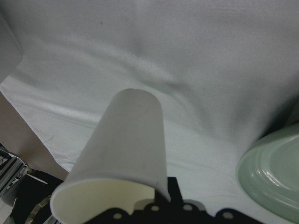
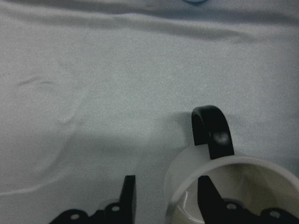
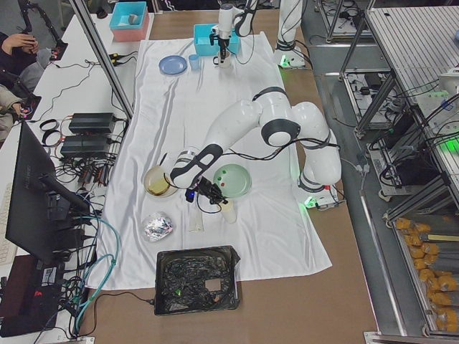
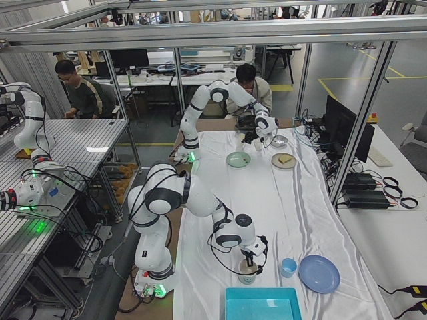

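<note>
A white cup (image 1: 124,140) (image 3: 229,212) is tilted at my left gripper (image 3: 219,201), beside the green plate (image 3: 233,179). In the left wrist view the cup covers much of the gripper, which appears shut on it. My right gripper is open over the rim of a white mug (image 2: 182,168) (image 4: 247,275) with a black handle, one finger over the inside and one outside.
A blue plate (image 4: 319,273), blue cup (image 4: 288,267) and turquoise bin (image 4: 261,303) are near the mug. A plate with yellow food (image 3: 156,183), foil-covered item (image 3: 157,226) and black tray (image 3: 195,261) are near my left arm. The cloth's middle is clear.
</note>
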